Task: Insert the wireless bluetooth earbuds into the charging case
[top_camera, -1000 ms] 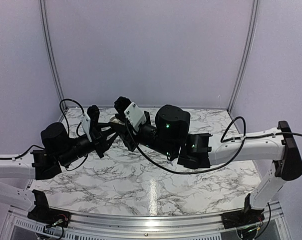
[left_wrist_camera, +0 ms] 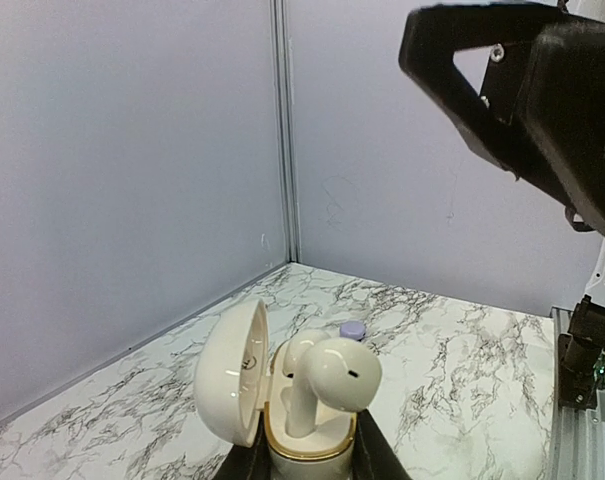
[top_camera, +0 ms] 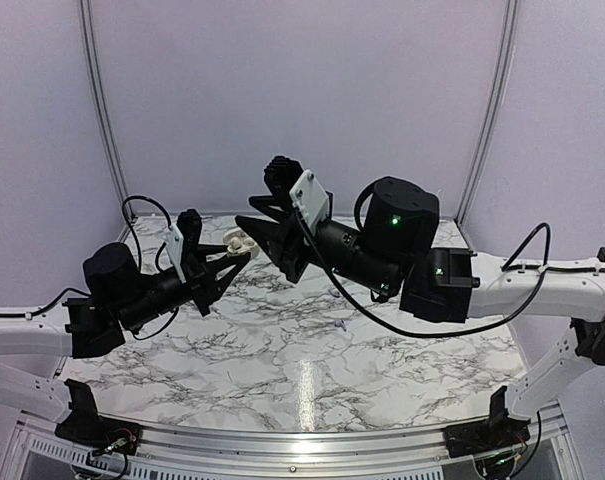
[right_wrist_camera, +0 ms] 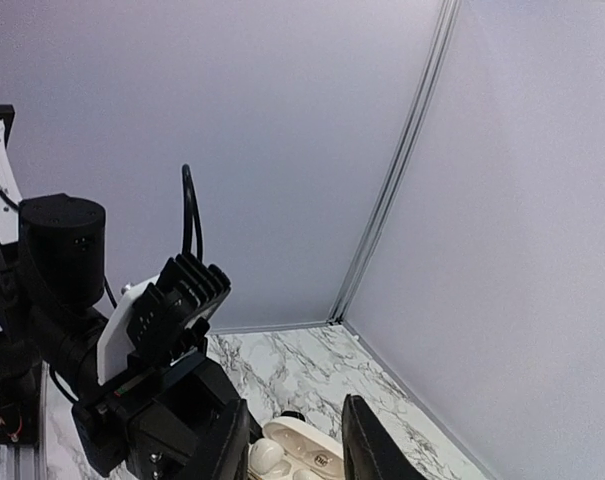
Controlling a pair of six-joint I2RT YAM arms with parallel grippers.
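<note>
The white charging case (left_wrist_camera: 310,458) is upright with its lid (left_wrist_camera: 228,372) tipped open, and my left gripper (top_camera: 236,258) is shut on it. Two white earbuds are at the case: a near one (left_wrist_camera: 346,374), its stem visible above the gold-edged rim, and a far one (left_wrist_camera: 296,346), partly hidden behind it. How deep either sits, I cannot tell. Above and to the right of the case, my right gripper (top_camera: 254,212) is open and apart from it. Nothing is held between its fingers; the case (right_wrist_camera: 307,462) shows beyond them in the right wrist view.
A small purple object (left_wrist_camera: 352,329) lies on the marbled table (top_camera: 282,370), whose surface is otherwise mostly clear. Pale walls (top_camera: 292,100) enclose the back and sides. Both arms are close together over the table's left-centre.
My right gripper has lifted up and to the right, off the case, and now stands open. The white case and earbuds show more clearly. The left arm has stayed still.
</note>
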